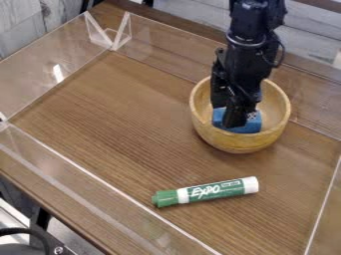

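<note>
The black gripper reaches down from the top into a wooden bowl on the right side of the table. A blue block lies in the bowl, just under the fingertips, partly hidden by them. Whether the fingers touch or grip it, and how far apart they are, is hard to tell.
A green and white Expo marker lies on the wooden table in front of the bowl. The left and middle of the table are clear. White edging runs along the back and left.
</note>
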